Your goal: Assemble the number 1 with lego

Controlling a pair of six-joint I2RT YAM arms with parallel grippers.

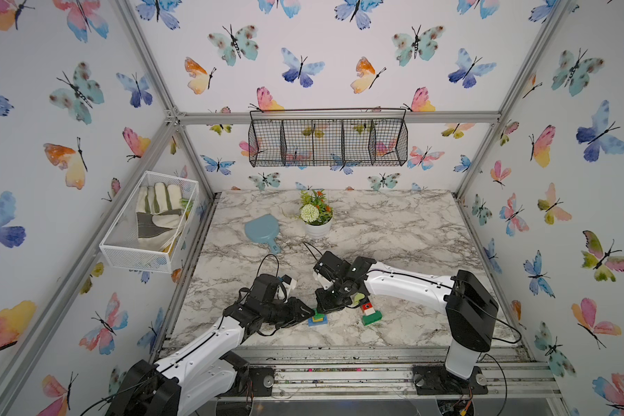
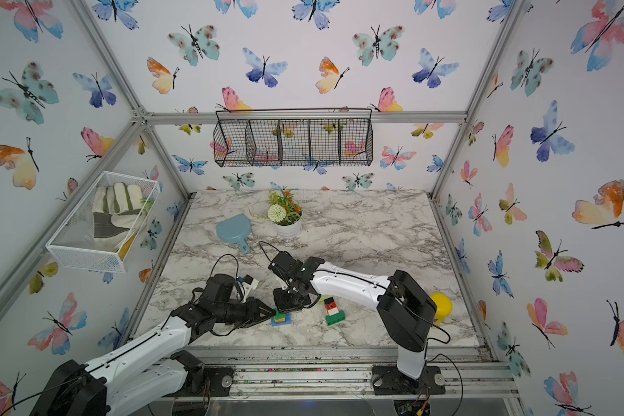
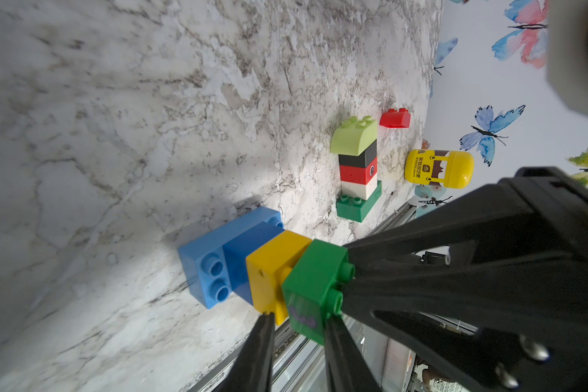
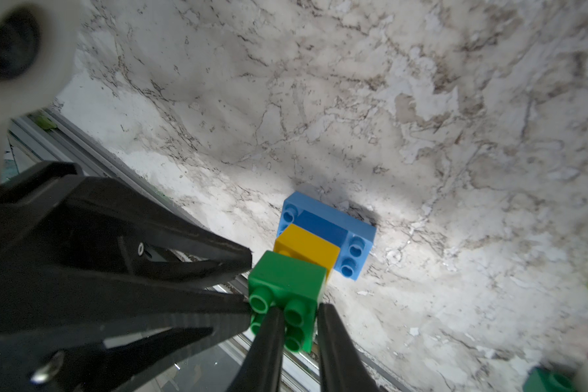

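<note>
A blue brick base on the table carries a yellow brick and a green brick in a stack, also seen in the right wrist view with the green brick [image 4: 287, 281] topmost. My right gripper [image 1: 322, 305] is shut on the green brick. My left gripper [image 1: 305, 312] is beside the stack, part open, its dark fingertips low beside the green brick. To the right stands a second stack with a dark green base [image 3: 352, 209], white, red, black and light green pieces [image 3: 352, 137].
A loose red brick [image 3: 395, 117] and a yellow container [image 2: 440, 305] lie to the right. A blue dustpan [image 1: 261, 228] and a flowerpot [image 1: 317, 228] stand at the back. The back of the table is mostly clear.
</note>
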